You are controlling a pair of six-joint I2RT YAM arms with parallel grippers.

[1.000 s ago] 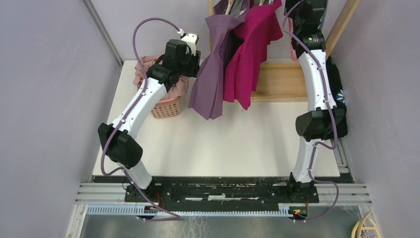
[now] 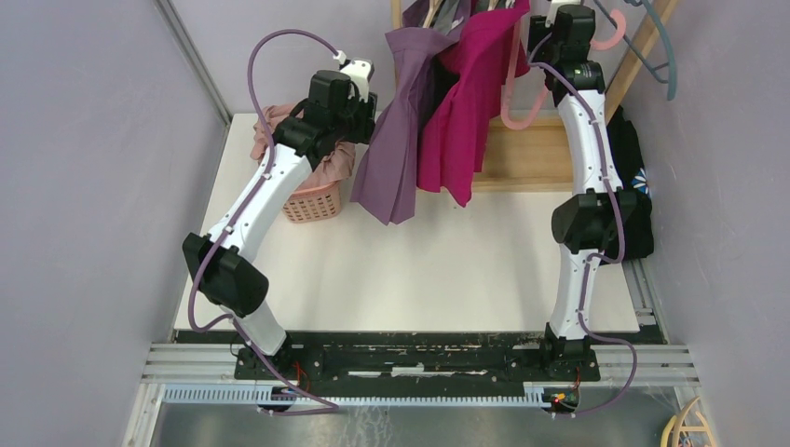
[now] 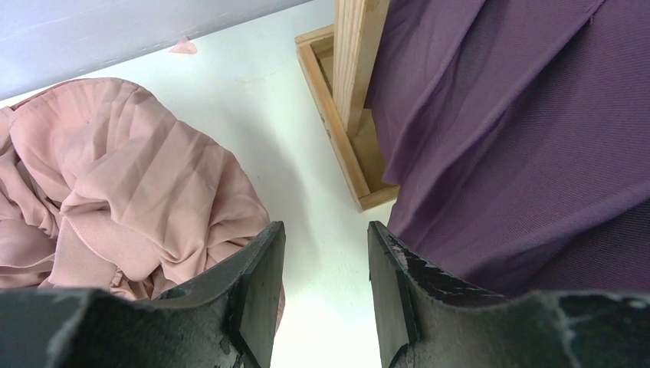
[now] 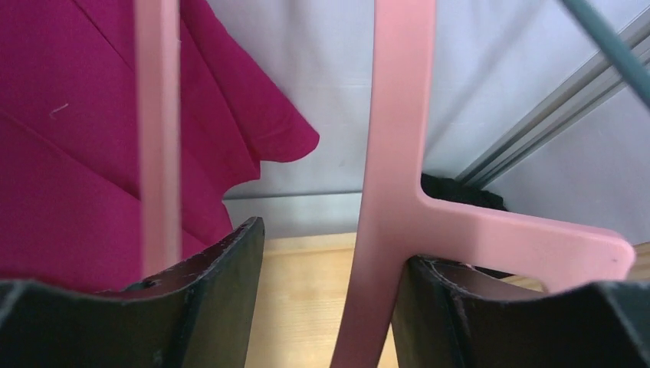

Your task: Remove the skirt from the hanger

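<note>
A pink hanger [image 2: 509, 91] with no cloth on it hangs by my right gripper. That gripper is open. One bar of the pink hanger [image 4: 395, 153] crosses in front of its right finger; contact is unclear. My left gripper stands open and empty, between a dusty-pink cloth [image 3: 146, 176] and a hanging purple garment [image 3: 529, 169]. The dusty-pink cloth is heaped in the basket [image 2: 314, 204]; whether it is a skirt cannot be told. A magenta garment [image 2: 461, 121] hangs right of the purple one.
A blue-grey hanger [image 2: 667, 51] hangs right of the right gripper, near the rack's wooden post [image 2: 643, 54]. Beneath is the rack's wooden base [image 2: 526, 163]. A black item [image 2: 638, 223] lies at the right edge. The white table [image 2: 438, 270] is clear in front.
My right gripper has shifted slightly left. The pink hanger and the blue-grey one, mostly hidden before, now show on either side of it. The left arm is almost unmoved.
</note>
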